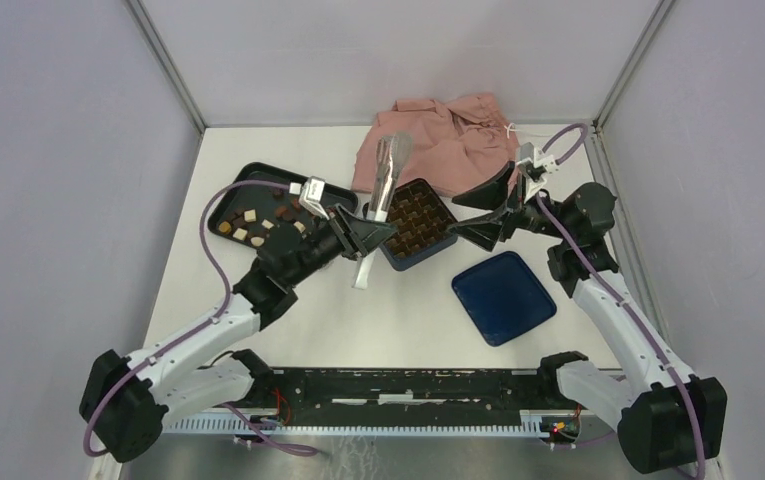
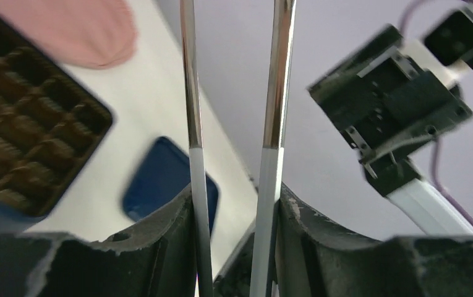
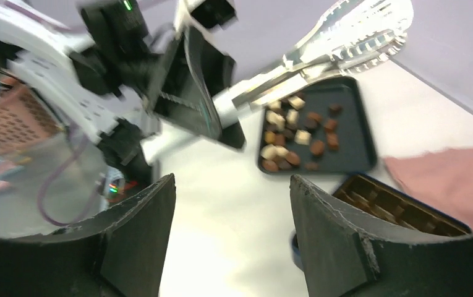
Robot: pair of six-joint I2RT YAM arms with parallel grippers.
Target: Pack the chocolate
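Metal tongs with white handles [image 1: 384, 180] are clasped by my left gripper [image 1: 366, 238], shut on them above the middle of the table. Both tong arms [image 2: 272, 124] rise from between the fingers in the left wrist view. My right gripper [image 1: 478, 205] stands open to their right, nothing between its fingers. The chocolates [image 3: 317, 147], brown and cream, lie loose in the black tray [image 1: 248, 174], partly behind the left arm. A dark box with a divided brown insert [image 1: 418, 215] sits between the grippers; no chocolates show in it.
A blue lid [image 1: 503, 298] lies on the table at the right. At the back is a crumpled pink cloth [image 1: 448, 140]. The table's front middle [image 1: 383, 335] is bare.
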